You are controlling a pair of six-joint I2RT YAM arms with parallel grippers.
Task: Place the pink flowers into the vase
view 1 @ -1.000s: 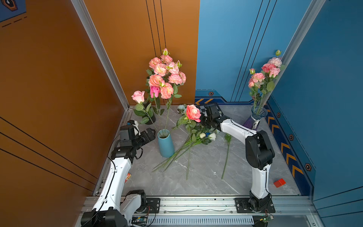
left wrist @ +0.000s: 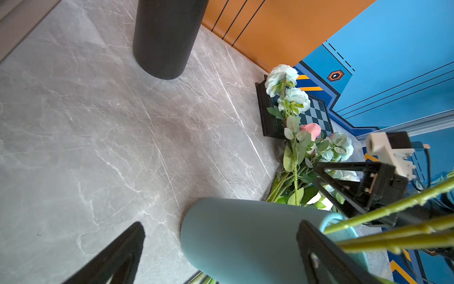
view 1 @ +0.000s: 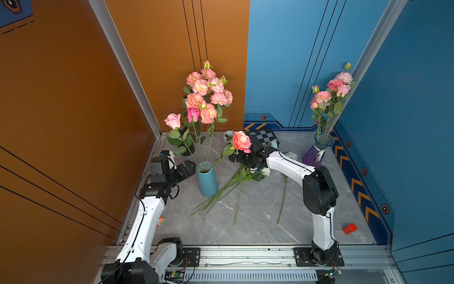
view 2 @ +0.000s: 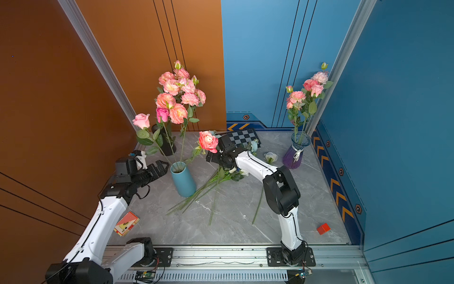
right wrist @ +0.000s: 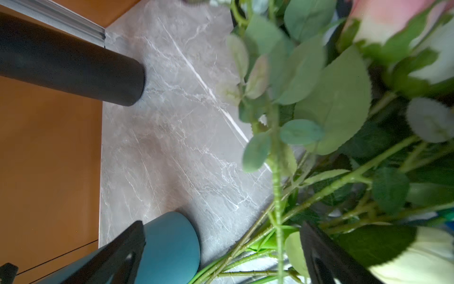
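Observation:
A teal vase (view 1: 207, 182) stands left of centre with tall pink flowers (view 1: 208, 112) in it. A coral-pink rose (view 1: 241, 141) is near the middle, above a pile of green stems and white flowers (left wrist: 295, 99) lying on the table. My left gripper is open, just left of the vase, which lies beyond its fingers in the left wrist view. My right gripper is open over the stem pile, with leaves and stems below it; whether any stem is between its fingers is unclear.
A purple vase (view 1: 312, 153) with pink flowers stands at the back right. A black cylinder (left wrist: 165, 47), a checkered board (view 2: 243, 137) and a red block (view 1: 349, 228) are also on the table. The front of the table is mostly clear.
My right arm swung left, its gripper staying over the flower pile. The left arm and vase look unchanged.

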